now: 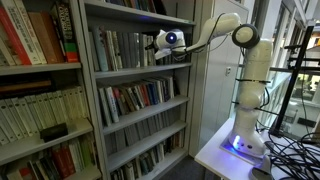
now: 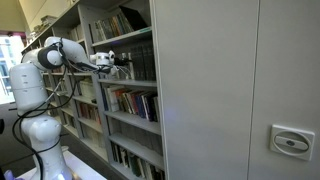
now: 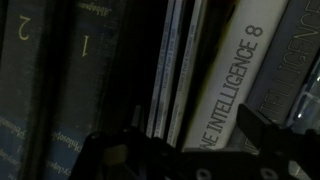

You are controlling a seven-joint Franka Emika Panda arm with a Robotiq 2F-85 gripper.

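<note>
My gripper stands open in front of a row of upright books, its dark fingers low in the wrist view. Facing the gap between them are thin pale-spined books (image 3: 168, 75) and a thicker, light-coloured book reading "INTELLIGENCE 8" (image 3: 235, 75). Nothing is visibly gripped. Whether the fingertips touch any spine I cannot tell, as the view is dark. From outside, the gripper (image 1: 154, 46) appears small at an upper shelf of the grey bookcase (image 1: 98, 75).
Dark volumes numbered 1 (image 3: 85, 80) and 2 (image 3: 22, 80) stand on the left. A dark grey book (image 3: 285, 65) leans close on the right. Further shelves of books lie below the arm (image 1: 225, 25). The white table (image 1: 220, 155) at its base looks mostly clear.
</note>
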